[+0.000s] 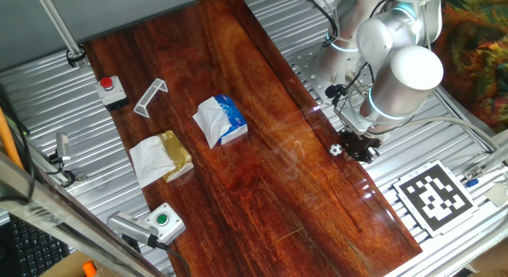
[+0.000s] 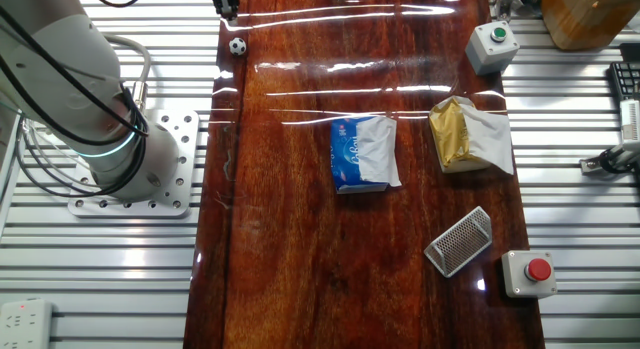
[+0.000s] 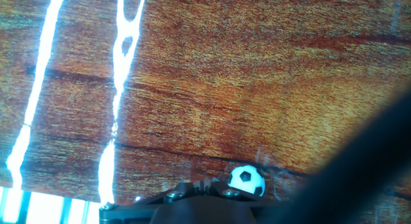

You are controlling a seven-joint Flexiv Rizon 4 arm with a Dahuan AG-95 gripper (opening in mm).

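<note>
A small black-and-white soccer ball [image 1: 336,150] rests on the dark wooden table near the edge on the robot's side. My gripper [image 1: 362,148] is right beside it, pointing down at that edge. In the second exterior view, the ball [image 2: 237,46] lies just below the dark gripper [image 2: 226,3], which is cut off by the top of the frame. From the wrist, the ball [image 3: 246,180] shows just right of the gripper, partly covered by its black parts. No view makes clear how far apart the fingers stand.
A blue tissue pack [image 1: 222,120] and a gold one [image 1: 163,158] lie on the table, with a metal grater [image 1: 151,98] past them. Red-button [image 1: 111,92] and green-button [image 1: 164,222] boxes line the far edge. The table's middle near the ball is clear.
</note>
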